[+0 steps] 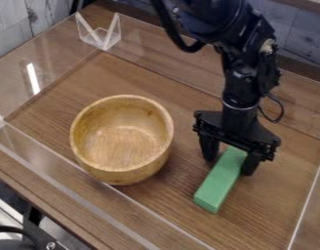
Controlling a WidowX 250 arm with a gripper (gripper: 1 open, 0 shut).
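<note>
My black gripper (pixel 237 146) is low over a green rectangular block (pixel 218 190) lying on the wooden table, its open fingers around the block's far end. The near part of the block is uncovered; whether the fingers touch it is hard to tell.
A tan bowl (pixel 120 164) sits on the table left of the block. A small clear wire-like or plastic object (pixel 100 32) is at the upper left. The table (pixel 71 68) is otherwise clear in view.
</note>
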